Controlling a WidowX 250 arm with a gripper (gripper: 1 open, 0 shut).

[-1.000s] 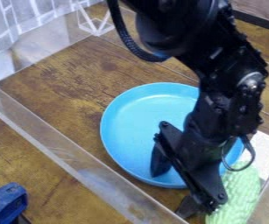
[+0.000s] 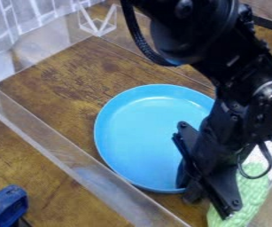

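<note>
The black arm reaches down from the top right, and its gripper sits low over the right side of a round light blue plate. The fingertips are dark and partly hidden near the plate's lower right rim, so I cannot tell what is between them. A green and white cloth lies under and beside the gripper at the lower right.
A clear plastic wall runs diagonally along the left and front. A blue object sits outside it at the lower left. The wooden floor left of the plate is clear.
The gripper has shifted to the right compared with a second ago, and the plate has moved slightly left and down, uncovering more of it.
</note>
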